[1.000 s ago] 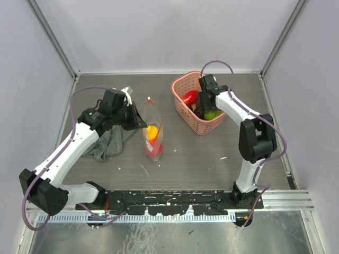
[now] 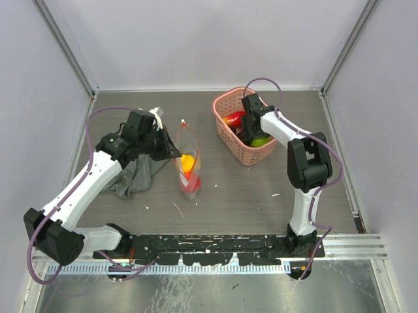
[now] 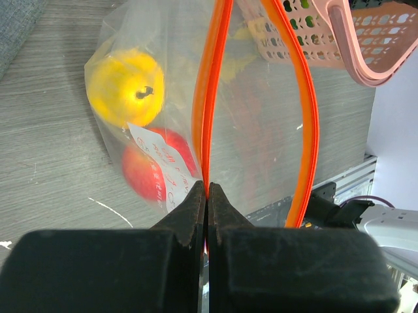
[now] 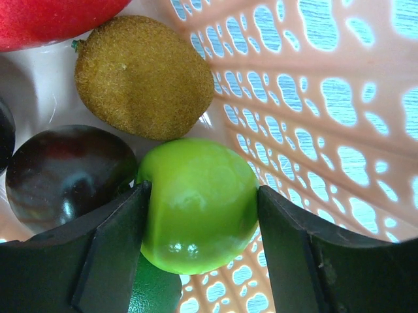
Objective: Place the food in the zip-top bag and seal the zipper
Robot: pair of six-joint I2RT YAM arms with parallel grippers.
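The clear zip top bag (image 2: 190, 177) stands upright left of centre, its orange-edged mouth (image 3: 305, 124) spread wide. Inside it are a yellow fruit (image 3: 127, 88) and, lower down, a red one (image 3: 145, 171). My left gripper is shut on one side of the bag's rim. Over in the pink basket (image 2: 230, 138), my right gripper has a finger on each side of a green fruit (image 4: 196, 208). Both fingertips look to be touching it; whether they grip it firmly is not clear.
Around the green fruit lie a brown fruit (image 4: 140, 78), a dark plum-like one (image 4: 68, 176), a dark green one (image 4: 153, 290) and a red one (image 4: 55, 19). The basket wall (image 4: 313, 130) is close on the right. A grey cloth (image 2: 136, 177) lies partly under the left arm.
My right gripper has gone lower into the basket and slightly to the left, covering more of the green fruit from above. The left arm and the bag have stayed still.
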